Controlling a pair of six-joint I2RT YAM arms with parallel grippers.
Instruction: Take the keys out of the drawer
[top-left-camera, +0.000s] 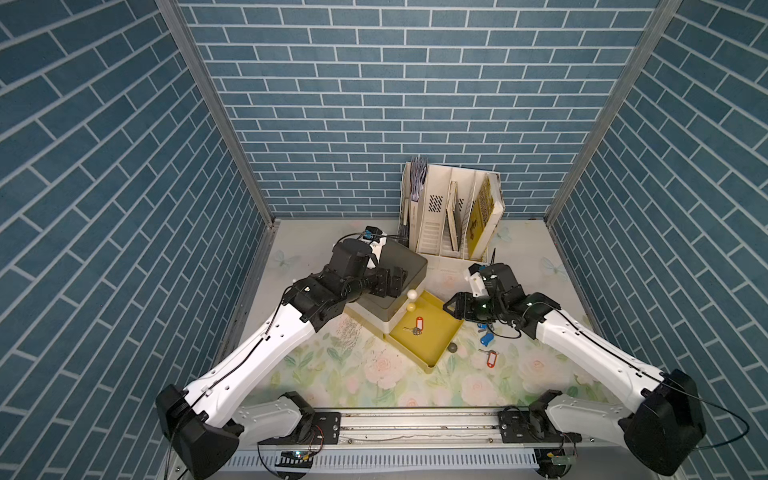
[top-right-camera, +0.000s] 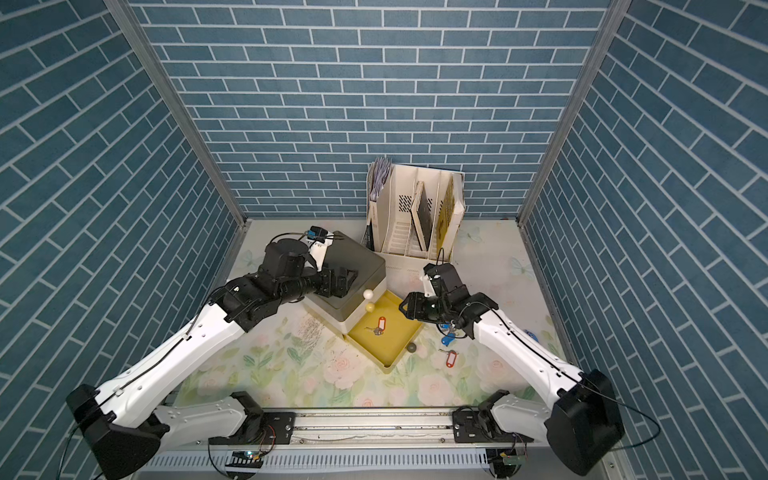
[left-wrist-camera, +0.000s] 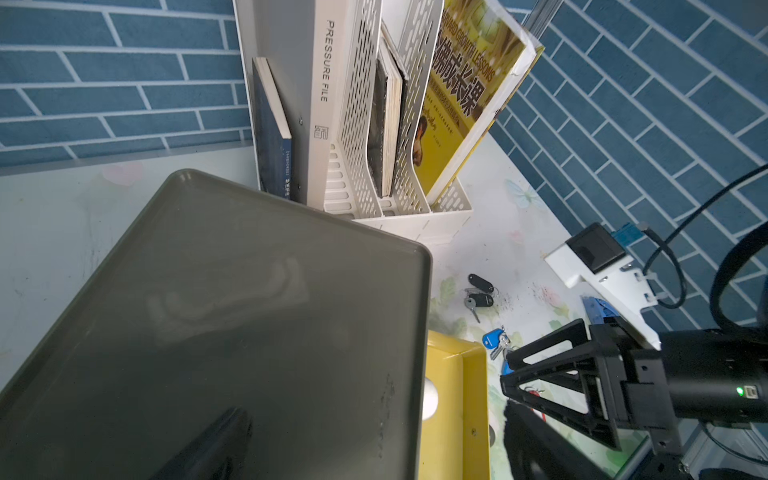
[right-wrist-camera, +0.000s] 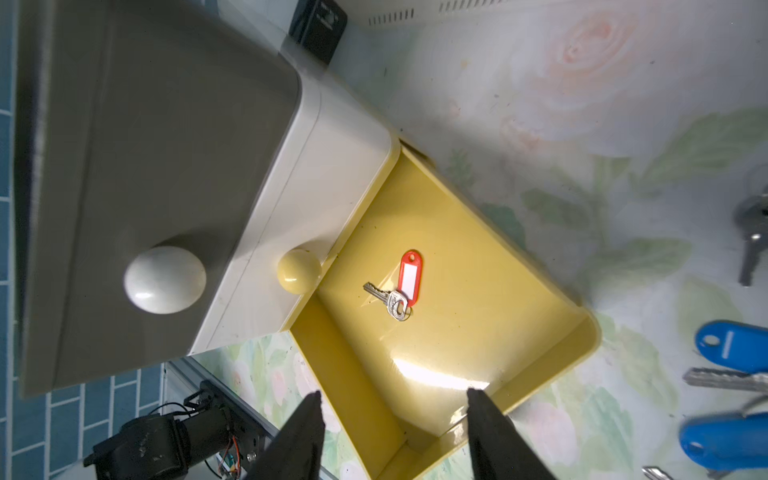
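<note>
One key with a red tag (right-wrist-camera: 410, 277) lies on the floor of the pulled-out yellow drawer (right-wrist-camera: 472, 264). The drawer juts from a white cabinet with a grey top (left-wrist-camera: 264, 320). My right gripper hovers by the drawer's right side, its fingers (right-wrist-camera: 500, 432) apart and empty, the key visible beyond them. Over the cabinet top is my left gripper (top-left-camera: 392, 281); its fingers (left-wrist-camera: 216, 456) are spread wide in the left wrist view, nothing held. On the table right of the drawer are blue-tagged keys (right-wrist-camera: 732, 344), black-tagged keys (left-wrist-camera: 480, 300) and a red-tagged key (top-left-camera: 491, 359).
A white file rack (top-left-camera: 436, 216) with books stands behind the cabinet. Knobs, one white (right-wrist-camera: 165, 279) and one yellow (right-wrist-camera: 299, 270), stick out from the other drawer fronts. A small dark round knob (top-left-camera: 452, 347) sits on the yellow drawer's front. The front left table is clear.
</note>
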